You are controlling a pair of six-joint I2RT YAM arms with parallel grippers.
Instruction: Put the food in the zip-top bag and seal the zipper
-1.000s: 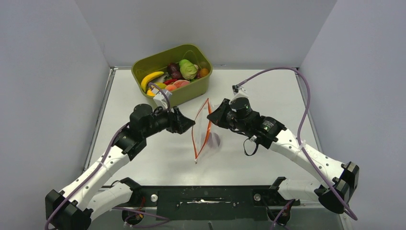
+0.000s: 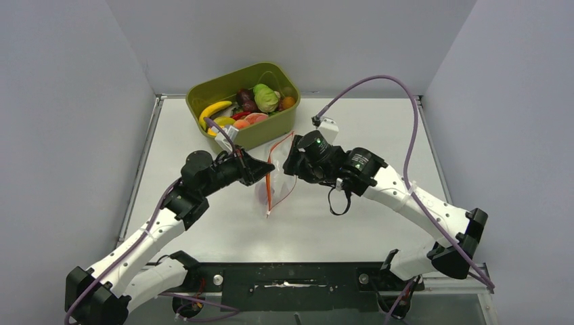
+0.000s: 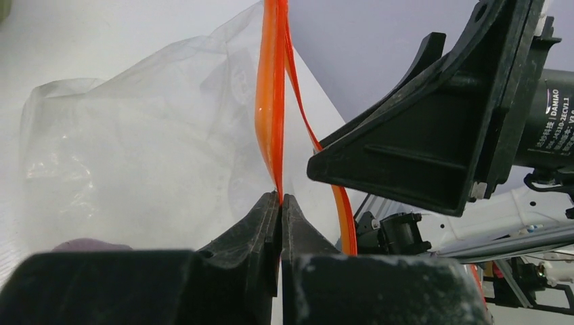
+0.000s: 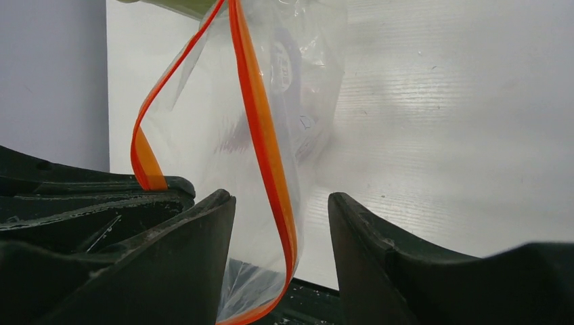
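The clear zip top bag [image 2: 280, 176] with orange zipper stands between my grippers, mouth parted. In the left wrist view my left gripper is shut on one zipper strip [image 3: 269, 101]; the other strip [image 3: 344, 217] hangs to the right, partly behind the black right gripper. My right gripper is open, an orange strip [image 4: 260, 128] running between its fingertips, not gripped. A purple shape [image 3: 88, 245] shows low in the bag, too hidden to tell what it is.
A green bin [image 2: 210, 88] of fruit and vegetables stands at the back left, just behind the grippers. The white table [image 2: 365, 230] is clear to the right and in front.
My right gripper has opened and moved left and toward the back, closer to the left one. The left gripper has shut on the zipper. The bag's lower end has shifted.
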